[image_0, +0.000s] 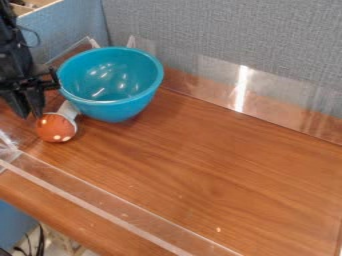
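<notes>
My black gripper (30, 100) hangs at the left edge of the camera view, fingers pointing down, just left of and above a toy mushroom (56, 126) with an orange, white-spotted cap and pale stem. The mushroom lies on its side on the wooden table, against the lower left of a turquoise bowl (134, 95), which is upright and looks empty. I cannot tell exactly how far apart the fingers are; the mushroom's cap is outside them.
The wooden table (221, 175) is clear across its middle and right. A grey padded wall (254, 40) runs along the back, and clear plastic strips line the back and front edges.
</notes>
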